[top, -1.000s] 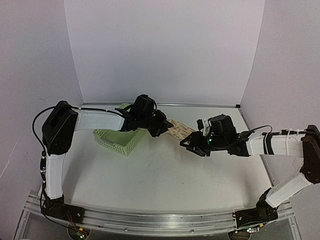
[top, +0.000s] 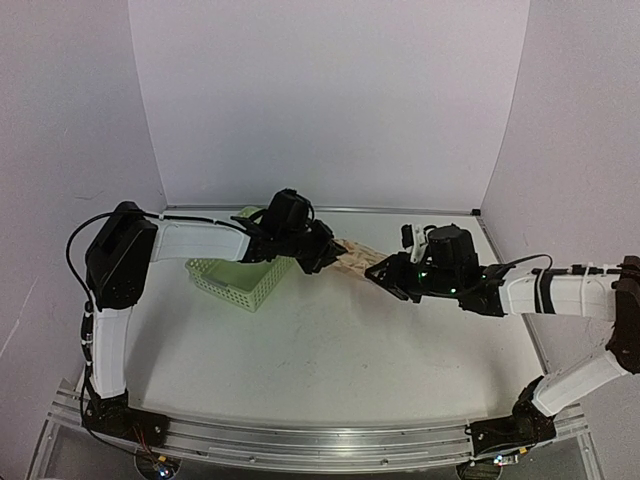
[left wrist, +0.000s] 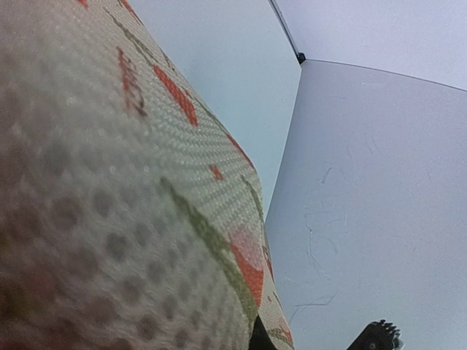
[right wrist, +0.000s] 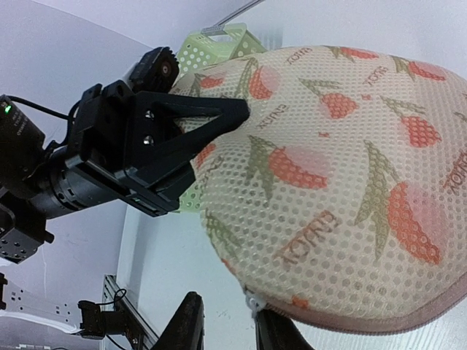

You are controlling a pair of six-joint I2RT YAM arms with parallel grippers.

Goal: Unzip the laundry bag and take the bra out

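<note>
The laundry bag is cream mesh with a red and green plant print and hangs above the table between both arms. My left gripper is shut on its edge; in the right wrist view the left fingers overlap the fabric. A pinkish zipper band follows the bag's lower edge, with a small metallic zipper pull at its left end. Just below that pull, my right gripper stands part open, one finger close to the pull; whether they touch I cannot tell. Bag fabric fills much of the left wrist view. No bra shows.
A light green perforated basket stands behind and below the left arm, looking empty where visible. The white table is clear at the front and on the right. Walls enclose the back and sides.
My right gripper is slightly further to the right and toward the back of the table than it was about a second ago. The left arm and the basket have kept their places.
</note>
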